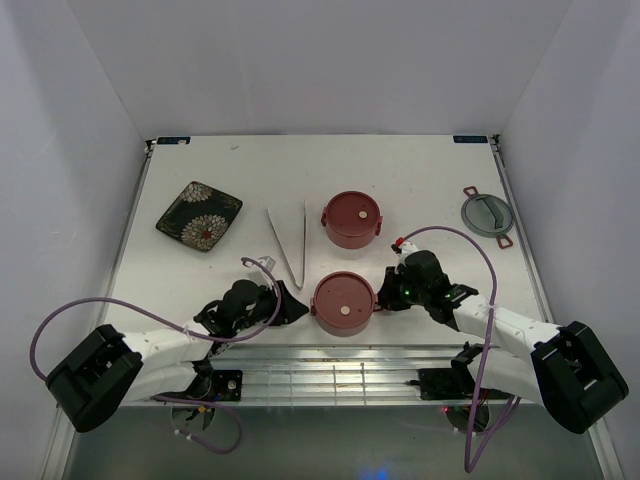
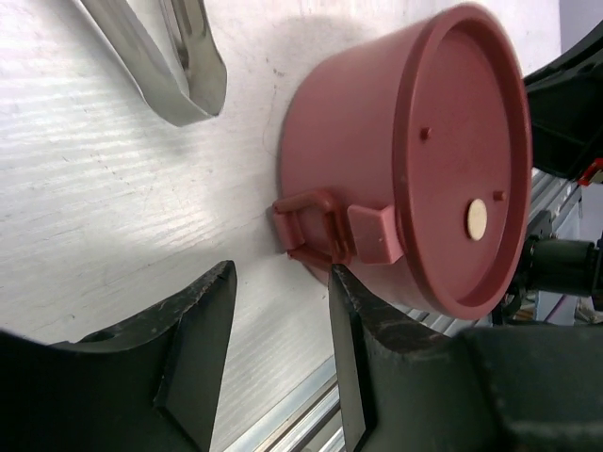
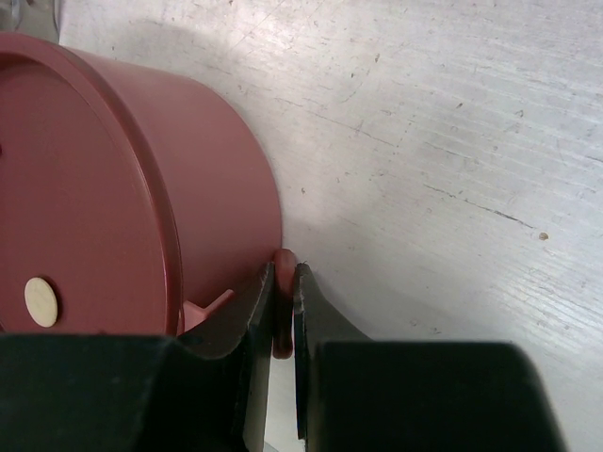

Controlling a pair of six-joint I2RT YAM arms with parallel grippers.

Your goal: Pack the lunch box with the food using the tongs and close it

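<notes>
Close to the table's front edge stands a round red lunch box tier (image 1: 343, 304) with a flush reddish inside and a pale dot. My right gripper is shut on its right handle (image 3: 284, 306). On the other side, the left gripper stands open, its fingers (image 2: 212, 297) just short of the left handle (image 2: 311, 226), nothing between them. A second red tier (image 1: 352, 219) sits behind the first one. The grey lid (image 1: 487, 215) with red clasps lies at the far right.
Metal tongs (image 1: 291, 240) lie left of the rear tier. A dark square plate (image 1: 199, 215) with a flower pattern is at the back left. Free table lies between the rear tier and the lid, and along the back.
</notes>
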